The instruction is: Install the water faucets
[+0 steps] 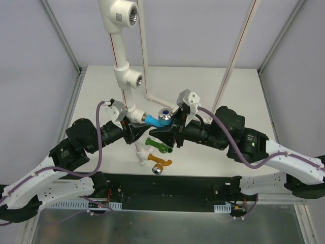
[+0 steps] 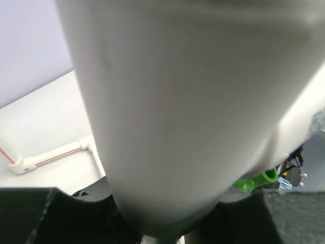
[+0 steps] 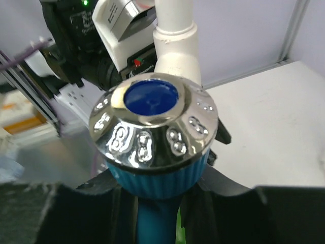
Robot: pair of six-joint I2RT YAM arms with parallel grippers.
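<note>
The blue faucet (image 1: 154,120) sits at the end of a side outlet on the white pipe (image 1: 127,96), its chrome knob with a blue cap (image 3: 151,96) turned upward. My right gripper is around its blue body, a finger close on each side. Whether they press on it cannot be told. My left gripper is shut on the white pipe (image 2: 183,117), which fills most of the left wrist view. Below the blue faucet, a green faucet (image 1: 159,146) and an orange faucet (image 1: 160,160) are on lower outlets.
Two empty threaded outlets (image 1: 133,15) face out higher up the pipe. Thin white pipes (image 1: 236,51) stand behind on the white board (image 1: 203,81). The board's right side is clear, and a dark gap runs along its front edge.
</note>
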